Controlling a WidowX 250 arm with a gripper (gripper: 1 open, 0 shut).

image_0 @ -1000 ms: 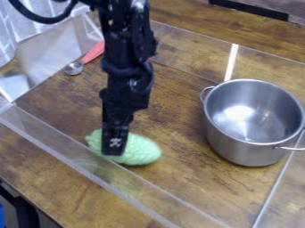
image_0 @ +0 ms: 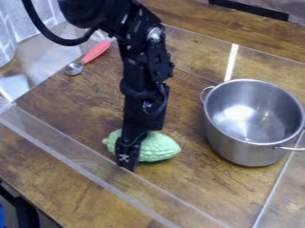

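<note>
My black arm reaches down from the top center of the camera view to the gripper (image_0: pixel 136 146), which is low over a pale green, bumpy vegetable-like object (image_0: pixel 159 147) on the wooden table (image_0: pixel 95 194). The fingers are around the middle and left of the green object; whether they are closed on it cannot be seen clearly. A steel pot (image_0: pixel 251 116) with two side handles stands to the right of the gripper and the green object.
A red-handled utensil (image_0: pixel 95 51) lies at the back left beside a silvery area at the edge. A clear low barrier crosses the front left. The front and back of the table are largely bare.
The gripper has moved slightly right and turned, with its fingers now lower around the green object. The pot has not moved.
</note>
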